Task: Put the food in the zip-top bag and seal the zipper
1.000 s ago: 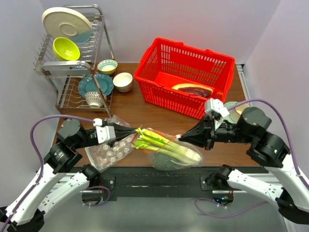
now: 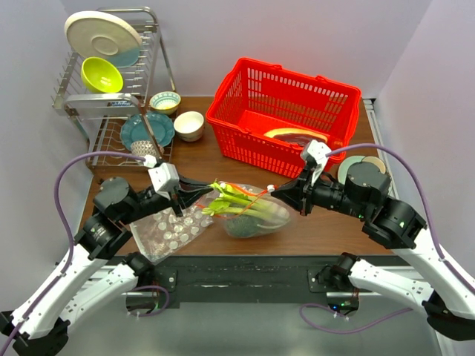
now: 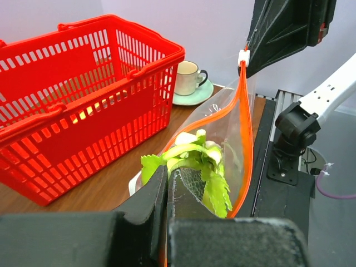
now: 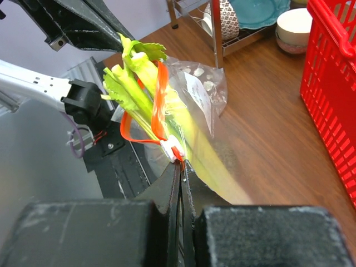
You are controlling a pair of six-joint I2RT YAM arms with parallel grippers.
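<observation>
The clear zip top bag (image 2: 256,225) with its orange zip strip (image 3: 246,133) hangs between my two grippers. Celery (image 2: 245,205) lies inside it, its leafy tops (image 3: 192,153) poking out of the gaping mouth towards the left gripper. A dark green item (image 2: 242,225) shows through the plastic below the celery. My right gripper is shut on the strip's end at a white slider (image 4: 171,149). The left gripper (image 2: 211,187) is shut beside the leaves; a bit of orange strip shows between its fingers, though the leaves partly hide its hold.
A red basket (image 2: 282,104) stands behind the bag, with a packaged food item (image 2: 297,136) inside. A bubbled plastic sheet (image 2: 172,231) lies under the left arm. To the left are a dish rack (image 2: 111,104) and a white bowl (image 2: 189,125); a cup (image 3: 188,78) stands at right.
Seen from above, the bag with the celery has shifted left and slightly towards the back. The right gripper moved left and back with it; the left wrist tilted and moved back a little.
</observation>
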